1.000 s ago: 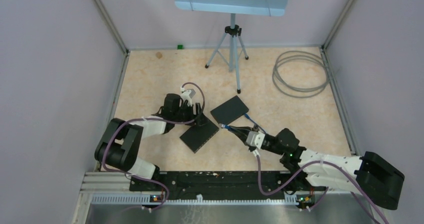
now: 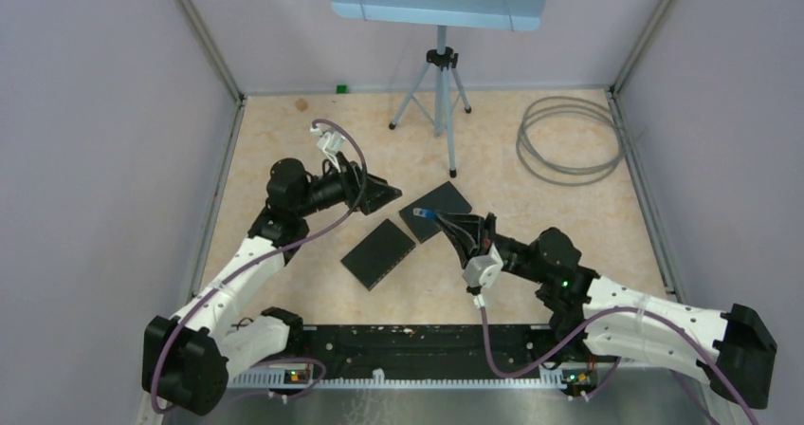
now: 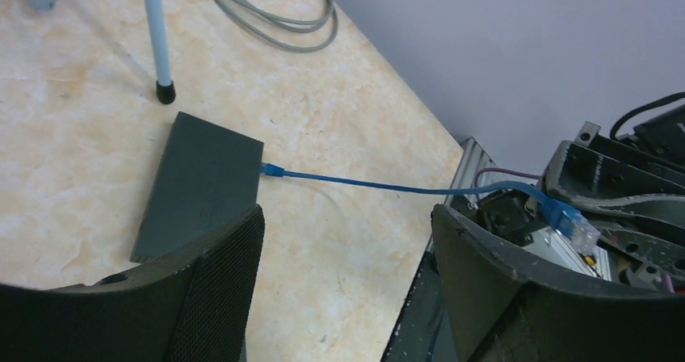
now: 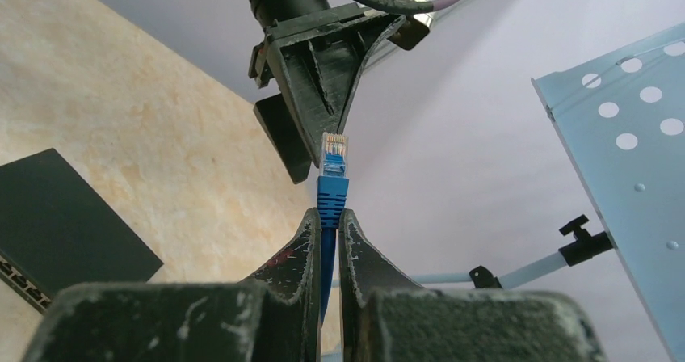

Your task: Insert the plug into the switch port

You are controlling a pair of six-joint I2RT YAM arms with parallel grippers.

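A blue network cable's clear-tipped plug (image 4: 331, 156) points upward out of my right gripper, which is shut on the cable just behind the plug's boot. The same plug (image 3: 572, 225) shows at the right of the left wrist view. From there the blue cable (image 3: 371, 185) runs to a black box (image 3: 206, 184), where its other end meets the side. A second black box (image 2: 377, 256) with a row of ports along one edge lies on the floor in the top view. My left gripper is open and empty, left of the right gripper, above the floor.
A light-blue stand (image 2: 444, 102) rises at the back, one leg near the farther box. Coiled grey cable (image 2: 569, 174) lies at the back right. Bare floor (image 2: 569, 216) separates the coil from the right arm.
My left gripper has moved away from over the nearer box, toward the back. The right gripper has shifted slightly toward the back, carrying the plug over the farther box in the top view.
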